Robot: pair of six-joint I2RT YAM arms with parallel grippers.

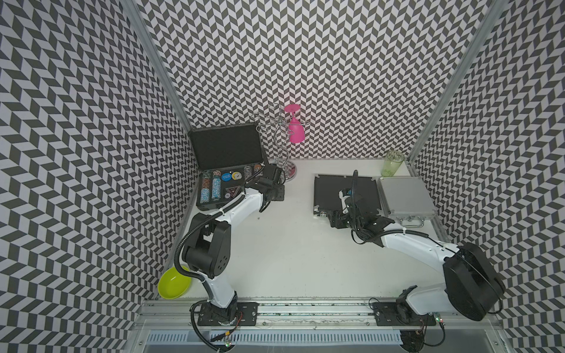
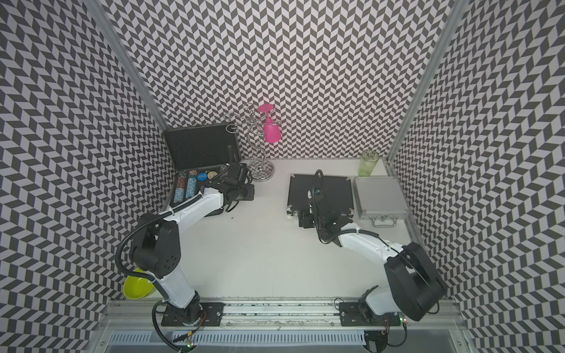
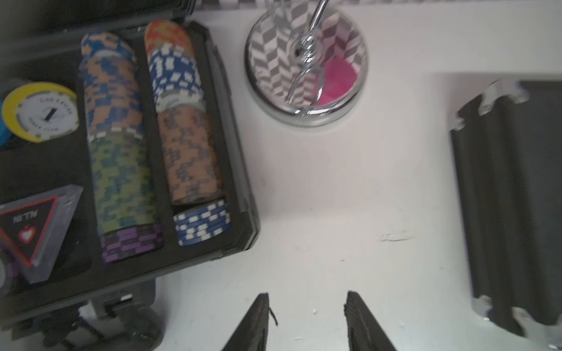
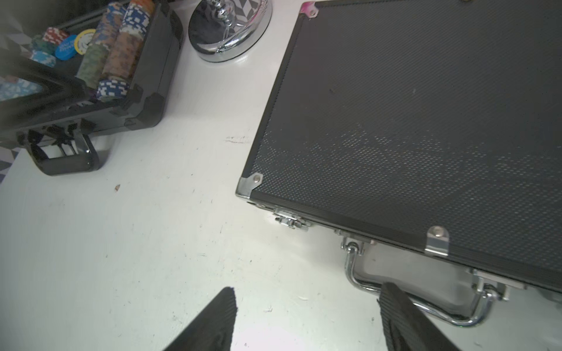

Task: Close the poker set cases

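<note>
At the back left, a black poker case (image 1: 226, 148) stands with its lid raised against the wall. Chip stacks (image 3: 120, 152), a yellow button and a triangular token fill it. Over the bare table just right of that case hangs my left gripper, its fingers parted with nothing between them. A second black case (image 4: 409, 105) lies flat with its lid down, its silver latch (image 4: 289, 219) and handle at the front. My right gripper is open above this case's front edge and handle, holding nothing.
A silver case (image 2: 381, 194) lies shut on the right of the black one. A chrome rack (image 1: 288, 170) with a pink goblet (image 1: 296, 130) stands between the black cases. Behind is a green glass (image 2: 369, 163); a lime bowl (image 1: 174, 283) sits front left. The middle front is clear.
</note>
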